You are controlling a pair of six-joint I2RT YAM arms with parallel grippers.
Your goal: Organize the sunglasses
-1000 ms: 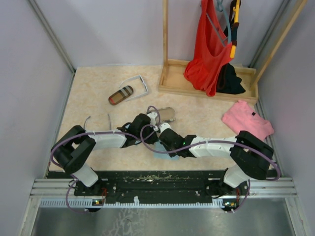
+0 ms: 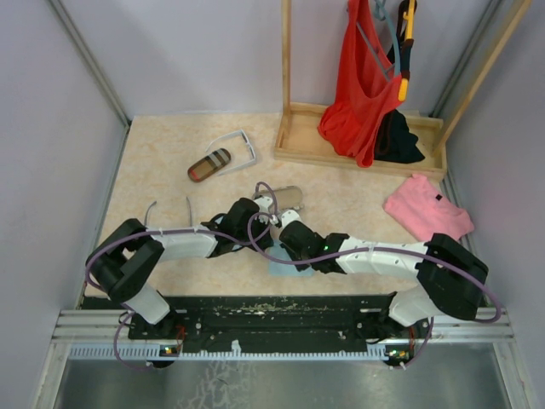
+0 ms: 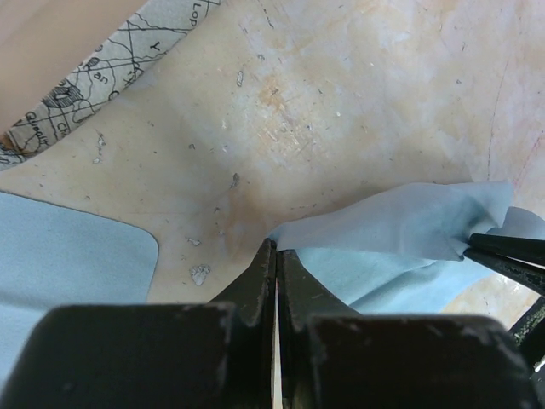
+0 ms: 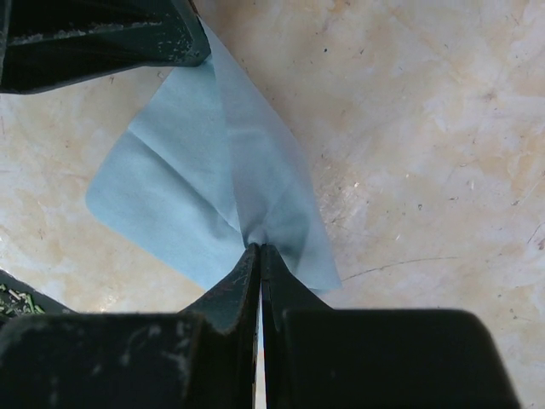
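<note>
A light blue cloth (image 2: 284,268) lies on the table under both grippers. My left gripper is shut on one end of a folded strip of it. My right gripper is shut on the other part of that fold, with the cloth creased between the two. A second blue cloth (image 3: 68,256) lies at the left of the left wrist view, near a tan case with map-print lining (image 3: 60,77). A plaid case (image 2: 209,165) and a white frame (image 2: 247,145) lie at the back left.
A wooden stand (image 2: 298,136) with red and dark fabric stands at the back right. A pink cloth (image 2: 426,209) lies at the right. Thin rods (image 2: 189,209) lie at the left.
My right arm and gripper have shifted slightly to the right, showing a little more of the blue cloth. The left arm is nearly still.
</note>
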